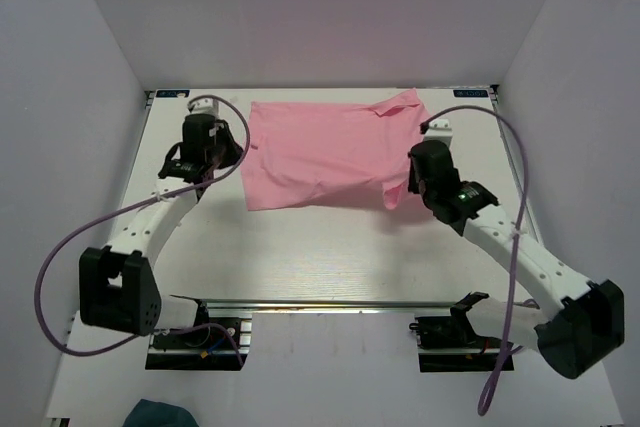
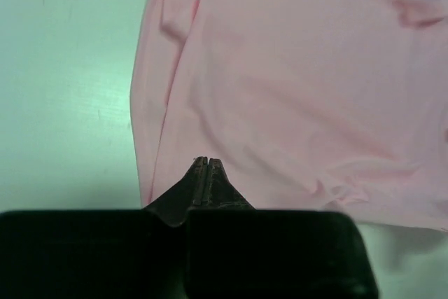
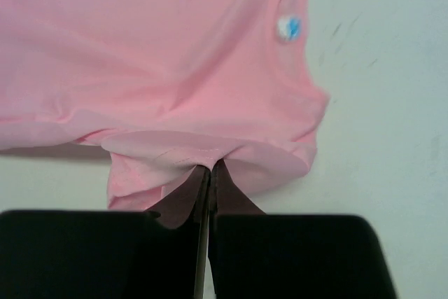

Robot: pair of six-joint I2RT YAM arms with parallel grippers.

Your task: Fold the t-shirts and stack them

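A pink T-shirt (image 1: 320, 142) lies spread across the back half of the table. Its near left corner rests flat on the table in the top view. My left gripper is shut with no cloth between its tips; it hovers over the shirt's left side, and the shirt corner is outside its fingers. At the shirt's near right part, my right gripper is shut on the pink sleeve, which is drawn up into a fold at the tips. Part of the shirt's right side is hidden behind the right arm in the top view.
The white table (image 1: 300, 257) is bare in front of the shirt. A dark green cloth (image 1: 160, 415) lies at the bottom edge, off the table. A white and blue sticker (image 3: 288, 28) shows inside the shirt's neckline. Purple cables loop from both arms.
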